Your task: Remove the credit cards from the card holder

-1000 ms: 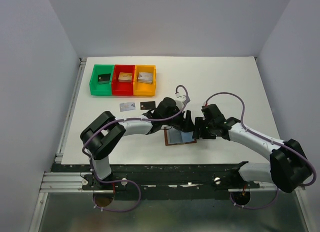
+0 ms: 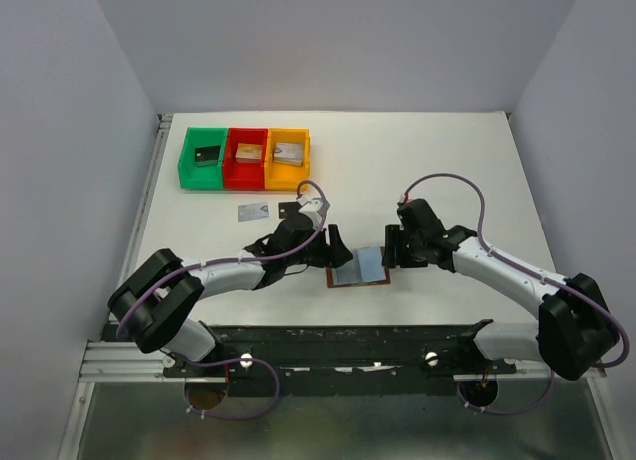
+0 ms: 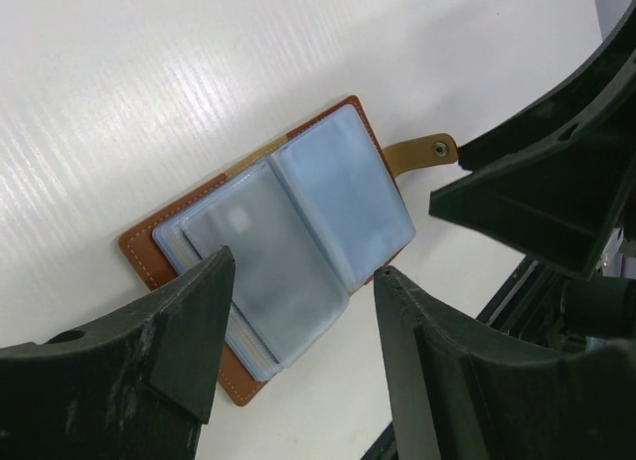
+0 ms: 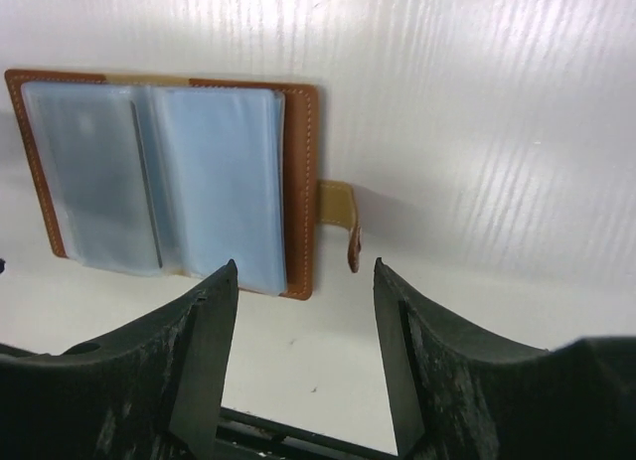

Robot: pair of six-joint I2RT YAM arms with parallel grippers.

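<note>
The brown card holder (image 2: 359, 281) lies open and flat on the table between my two grippers. Pale translucent sleeves cover both of its halves, the left sleeve (image 3: 268, 256) and the right sleeve (image 4: 221, 172); whether a card is inside them is unclear. Its short strap (image 4: 338, 203) sticks out at the right side. My left gripper is part open over the holder's left half, with nothing held. Just off the right edge, beside the strap, my right gripper stands open and empty.
A grey card (image 2: 253, 211) and a dark card (image 2: 288, 210) lie loose on the table. Behind them stand a green bin (image 2: 202, 173), a red bin (image 2: 243, 174) and a yellow bin (image 2: 289, 174), each with something inside. The table's right rear is clear.
From above the holder's right half, my left gripper has moved left. The holder has stayed in place.
</note>
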